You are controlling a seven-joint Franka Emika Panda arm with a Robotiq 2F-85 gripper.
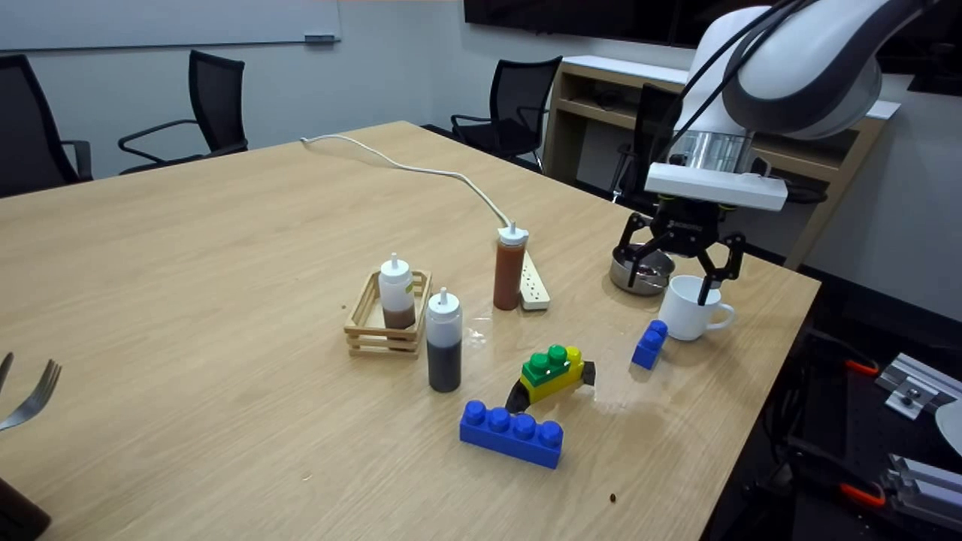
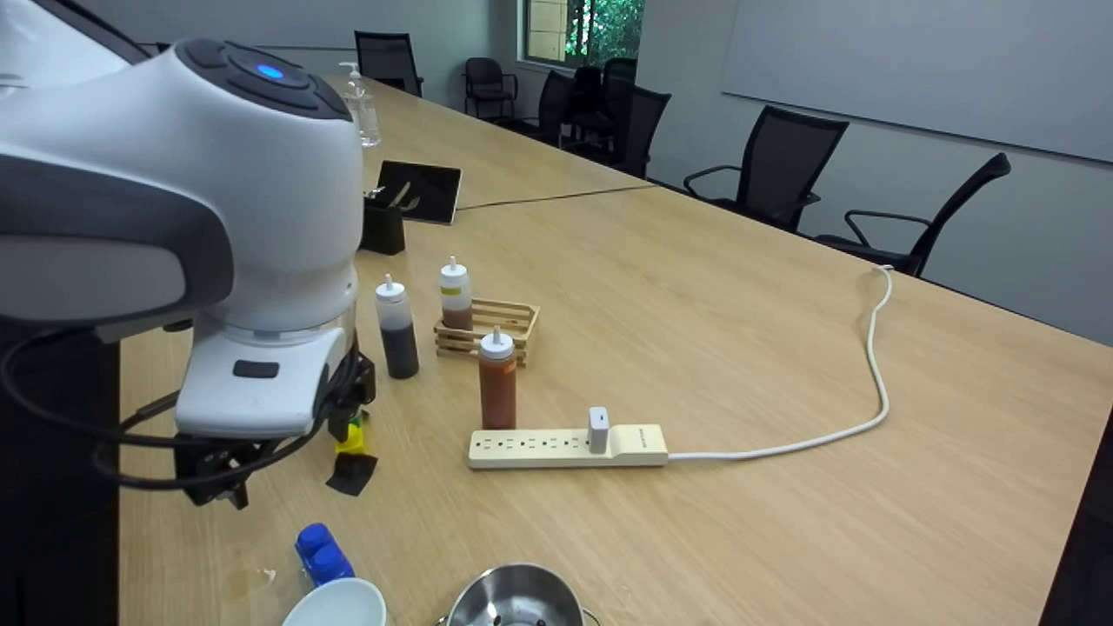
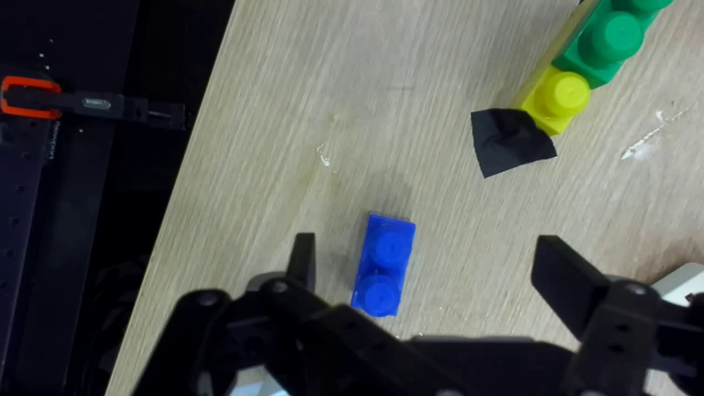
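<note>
My gripper is wide open, its fingers far apart with nothing touching them. Beneath it on the table, in the wrist view, lies a small blue two-stud block (image 3: 386,264), nearer the left finger (image 3: 303,260) than the right. In exterior view 1 the gripper (image 1: 669,293) hangs above the bowl and the white mug (image 1: 688,308), while the small blue block (image 1: 649,344) sits just in front of the mug. A green brick (image 1: 547,364) is stacked on a yellow one (image 1: 550,385), with black tape at the ends. A long blue block (image 1: 510,433) lies nearby.
A metal bowl (image 1: 642,270) stands beside the mug. Sauce bottles, including a red-brown one (image 1: 509,270) and a dark one (image 1: 443,347), stand near a wooden crate (image 1: 388,346). A power strip (image 2: 569,447) lies behind. Bare table surrounds the small blue block.
</note>
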